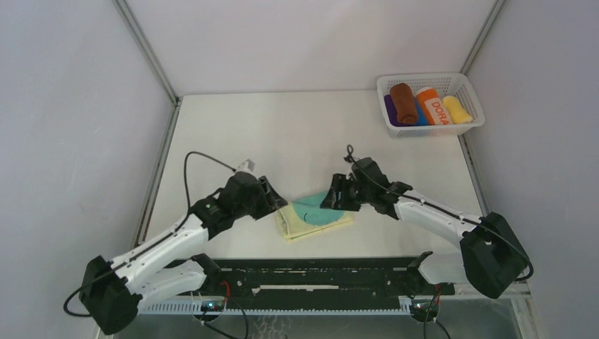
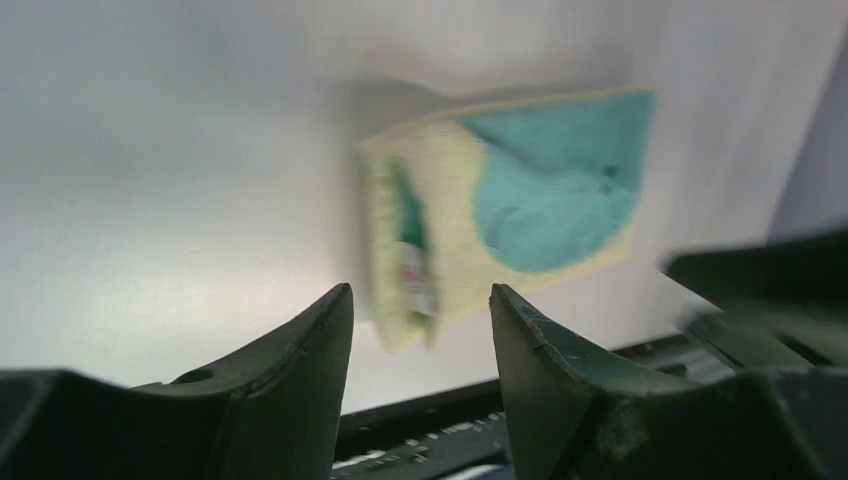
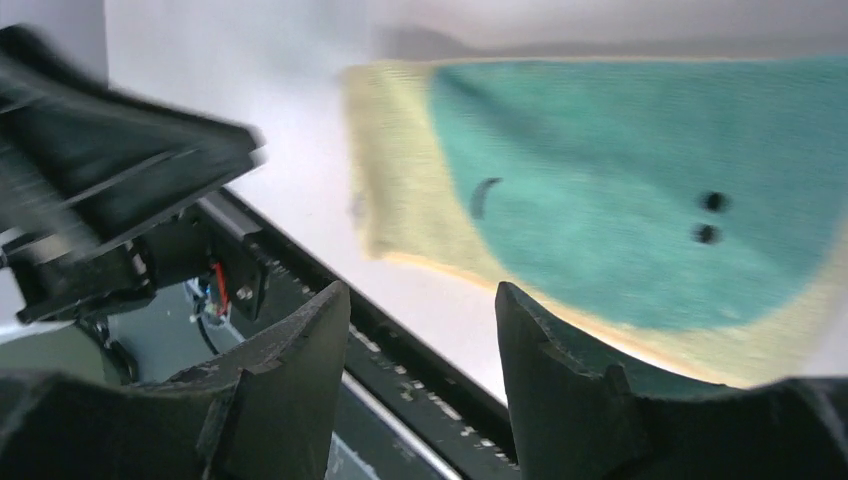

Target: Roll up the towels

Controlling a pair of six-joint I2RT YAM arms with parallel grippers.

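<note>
A folded yellow towel with a teal patch (image 1: pixel 318 224) lies flat on the table between my two arms. In the left wrist view the towel (image 2: pixel 455 190) has its left edge bent over, with a small gap showing teal and a pale tag inside. My left gripper (image 1: pixel 277 201) hovers just above and left of that end, its fingers apart with nothing between them. Over the towel's right part, my right gripper (image 1: pixel 332 200) hangs with fingers open and empty. From the right wrist view, most of the towel (image 3: pixel 620 190) spreads below, slightly blurred.
At the back right stands a white basket (image 1: pixel 432 131) holding several rolled towels, among them a brown one (image 1: pixel 403 104), an orange-and-white one (image 1: pixel 432 106) and a yellow one (image 1: pixel 457 109). The table's back and left are clear.
</note>
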